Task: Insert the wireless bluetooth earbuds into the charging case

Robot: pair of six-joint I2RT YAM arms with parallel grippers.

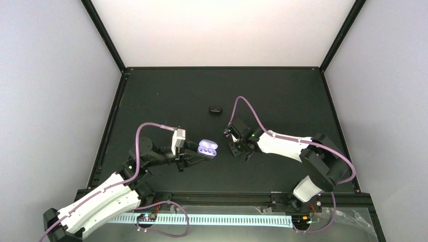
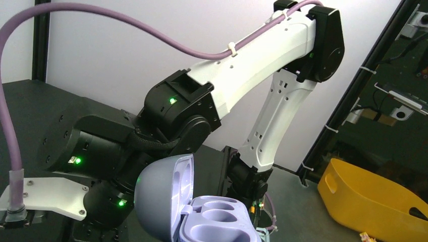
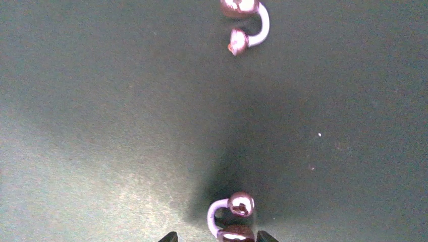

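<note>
My left gripper [image 1: 201, 153] is shut on the lilac charging case [image 1: 207, 147], held up with its lid open. In the left wrist view the case [image 2: 217, 222] shows empty hollows; the fingers are out of sight there. Two earbuds with shiny purplish ends and lilac curved bands lie apart on the dark table. One earbud [image 3: 241, 204] is at the lower edge of the right wrist view, between the spread fingertips of my open right gripper. Farther off, at the top edge, lies the other earbud [image 3: 238, 41]. Whether the fingers touch the nearer one cannot be told.
A small black object [image 1: 216, 109] rests on the table behind the two grippers. Around it the back of the table [image 1: 171, 91] is bare. A yellow bin [image 2: 373, 201] stands beyond the table edge in the left wrist view.
</note>
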